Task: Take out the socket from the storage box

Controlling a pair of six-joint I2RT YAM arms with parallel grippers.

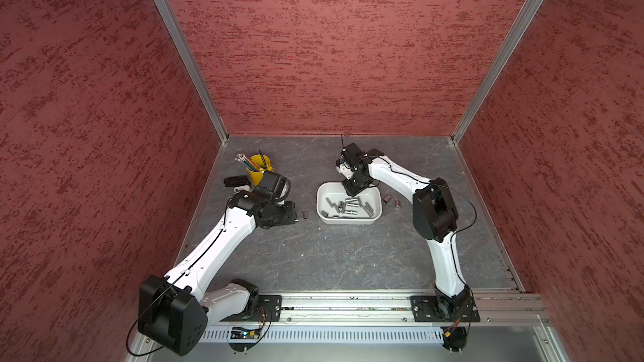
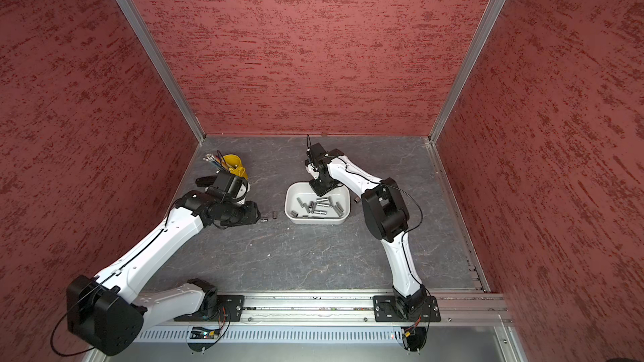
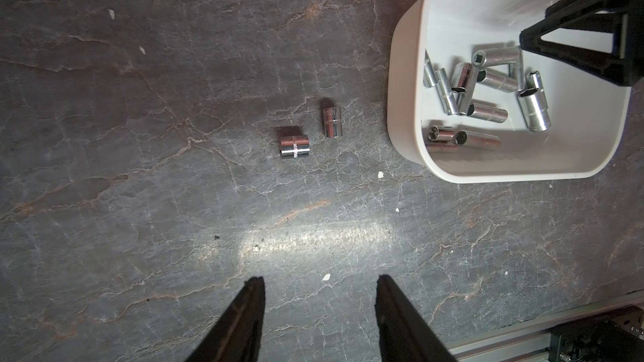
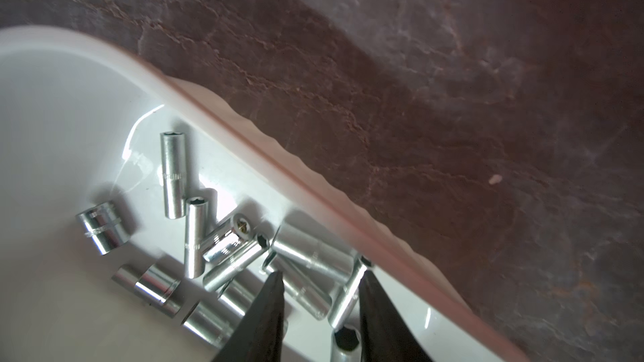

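Observation:
The white storage box (image 1: 349, 222) holds several silver sockets lying loose in a jumble. My right gripper hangs above the box with its fingers apart and nothing gripped between them. Beneath those fingertips, in the right wrist view, lie a slanted long socket (image 4: 300, 287) and a thinner one (image 4: 349, 293). To the left of the box, two short sockets (image 3: 294, 146) (image 3: 332, 122) rest on the table. My left gripper stands open and empty over bare tabletop near them.
Two more small pieces (image 1: 387, 198) (image 1: 397, 203) lie right of the box. A yellow cup (image 1: 263, 161) with pens and a dark object (image 1: 235, 181) stand behind the left arm. The front of the table is clear.

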